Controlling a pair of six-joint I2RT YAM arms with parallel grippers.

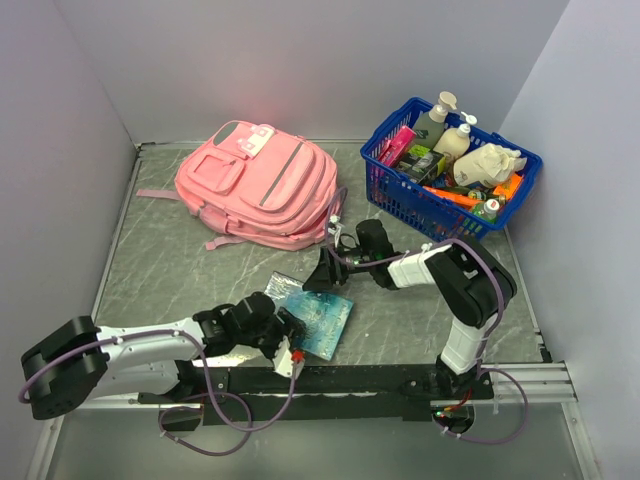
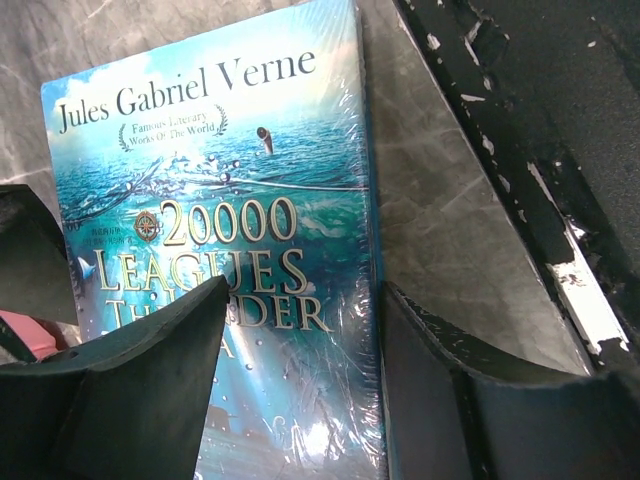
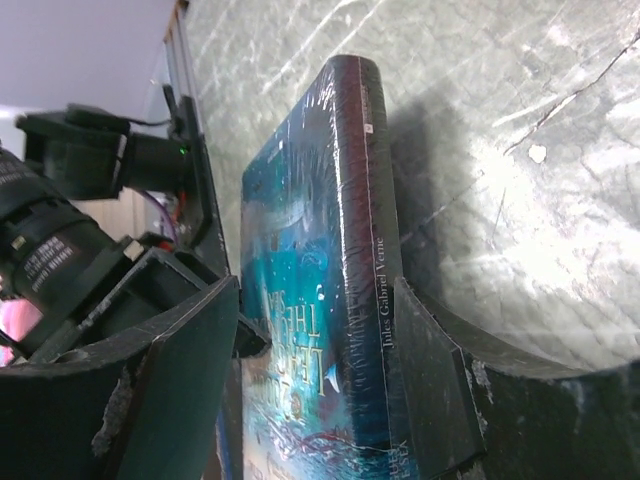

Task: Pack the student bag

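Note:
The blue book, titled 20000 Leagues Under the Sea, is held between my two arms above the grey floor, partly covered by them in the top view. My left gripper has its fingers apart, one over the cover and the other along the book's right edge. At the spine, my right gripper straddles the book with fingers parted, one on the cover side and one on the back side. Both have a grip on the book. Behind them rests the pink student bag, lying down with its front pockets up.
A blue basket full of bottles, boxes and pouches stands at the back right. Black base rail runs along the front, close to the book. Floor at left and right of the arms is clear.

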